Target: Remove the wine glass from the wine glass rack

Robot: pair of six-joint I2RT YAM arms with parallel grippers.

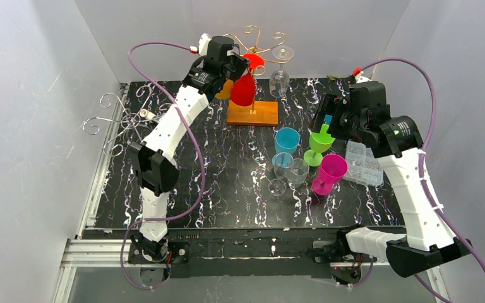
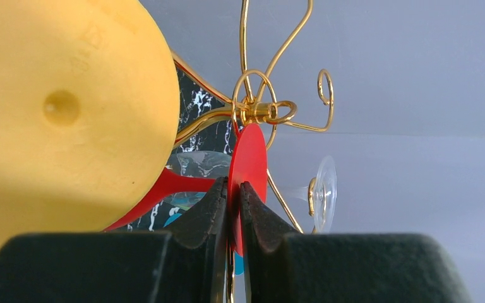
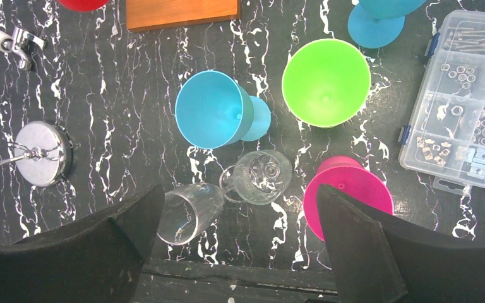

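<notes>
A gold rack [image 1: 252, 113] on a wooden base holds upside-down glasses: a red one [image 1: 243, 91], a yellow one [image 2: 63, 107] and a clear one [image 1: 279, 82]. My left gripper is shut on the red glass's round foot, just below the rack's central rings in the left wrist view. The red bowl hangs beneath, partly hidden by the yellow glass. My right gripper is open above the loose glasses on the right of the table, empty.
Cyan [image 3: 208, 110], green [image 3: 325, 82], magenta [image 3: 347, 196] and clear glasses [image 3: 262, 177] stand or lie at right, beside a parts box [image 3: 455, 95]. A silver wire rack [image 1: 120, 120] is at left. The front middle is fairly clear.
</notes>
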